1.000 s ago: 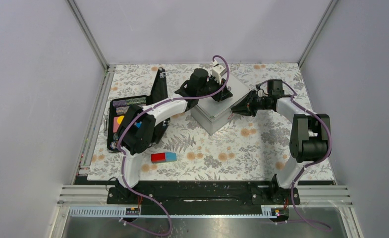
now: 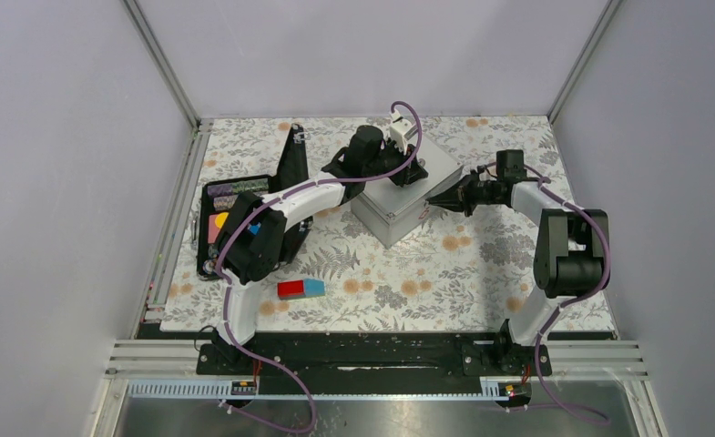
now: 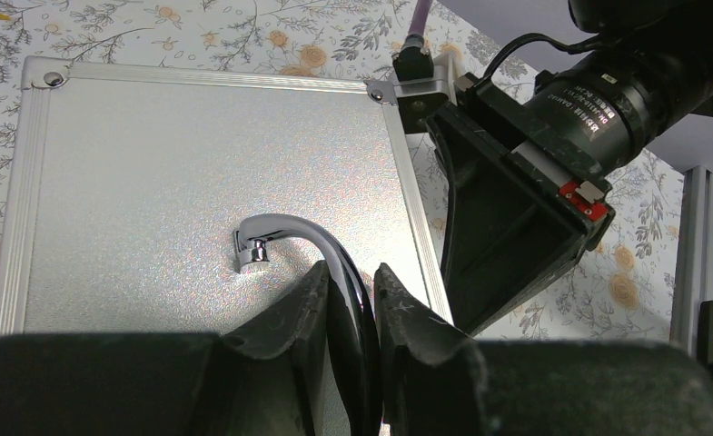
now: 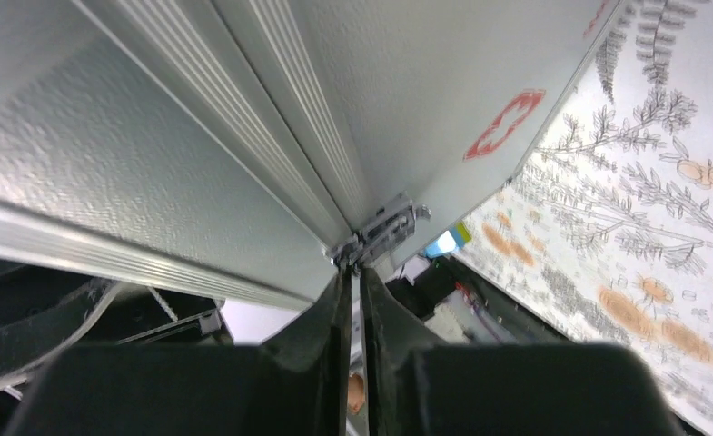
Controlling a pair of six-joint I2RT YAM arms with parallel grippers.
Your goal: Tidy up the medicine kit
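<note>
A silver metal medicine case (image 2: 440, 168) with a closed lid stands at the middle back of the table. Its curved chrome handle (image 3: 284, 225) rises from the lid, and my left gripper is shut on it, the handle passing between the fingers. On the case's side, just below the lid seam, is a metal latch (image 4: 384, 233). My right gripper has its fingertips at the near end of that latch, shut with only a narrow gap; its grip there is partly hidden. A red cross outline (image 4: 505, 124) marks the side wall.
To the left, an open black case (image 2: 209, 182) holds colored items, partly covered by my left arm. A red and blue box (image 2: 301, 289) lies near the front edge. The table's front middle and right are clear.
My right gripper has shifted slightly right and toward the front, beside the case's side. The left arm and the silver case have stayed still.
</note>
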